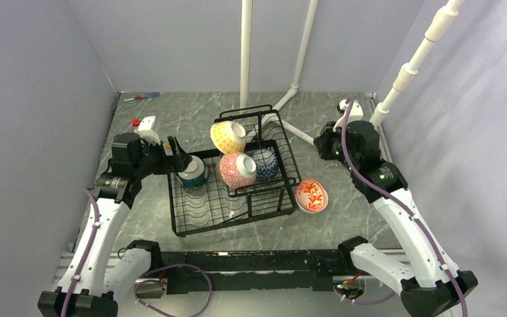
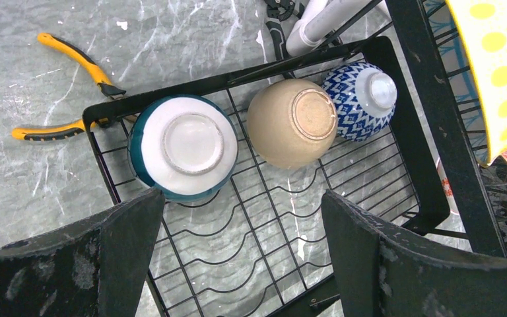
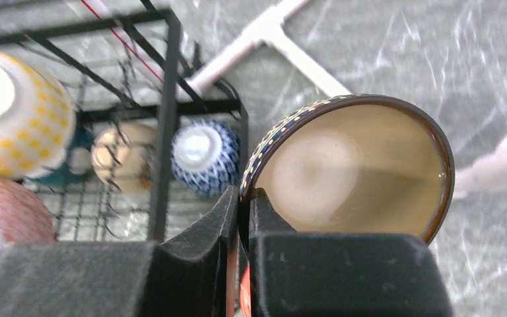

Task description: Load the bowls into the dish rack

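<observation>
My right gripper is shut on the rim of a tan bowl [image 3: 350, 165], lifted right of the black dish rack [image 1: 204, 226]. My left gripper hangs open over the rack's left part. In the lower basket sit a teal-white bowl [image 2: 181, 148], a beige bowl [image 2: 290, 122] and a blue patterned bowl [image 2: 360, 99]. On the upper tier are a yellow dotted bowl [image 1: 226, 137] and a pink bowl [image 1: 236, 170]. A red-orange patterned bowl [image 1: 311, 195] lies on the counter right of the rack.
Orange-handled pliers [image 2: 66, 46] lie behind the rack. White pipes [image 1: 297, 132] run behind and right of it. The front of the lower basket is empty, and the grey counter is clear at the front right.
</observation>
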